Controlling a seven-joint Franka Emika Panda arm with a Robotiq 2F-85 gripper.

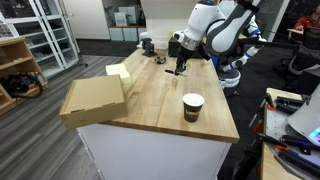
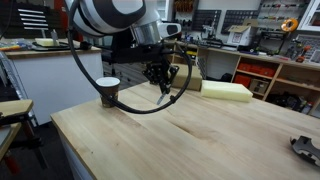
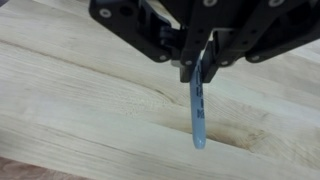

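A slim blue-grey pen-like stick (image 3: 198, 110) is clamped in my gripper, its free end reaching out below the fingers in the wrist view. Dark lettering runs along its side. In exterior view 2 the gripper (image 2: 162, 80) hangs above the wooden tabletop with the stick (image 2: 163, 98) slanting beneath it. Exterior view 1 has the gripper (image 1: 181, 66) over the far part of the table. Whether the tip touches the wood cannot be told.
A dark cup with a white rim (image 1: 193, 106) stands near the table's right edge. A cardboard box (image 1: 94, 100) sits at the left corner, with a pale yellow block (image 1: 118, 72) behind it. A dark metal object (image 2: 305, 149) lies on the tabletop (image 2: 210, 140). The table's middle is clear.
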